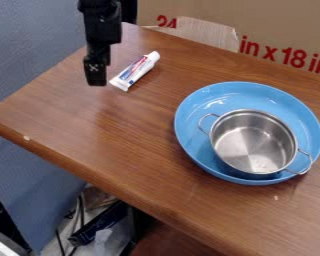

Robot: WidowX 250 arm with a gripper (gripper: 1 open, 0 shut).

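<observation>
My black gripper hangs over the back left of the wooden table, just left of a white toothpaste tube with red and blue print, which lies on the wood. I cannot tell whether its fingers are apart or together. A steel pot with two wire handles sits in a blue plate on the right side of the table.
The wooden table is clear at the centre and front left. A cardboard box stands behind it. The table's left edge drops to clutter below.
</observation>
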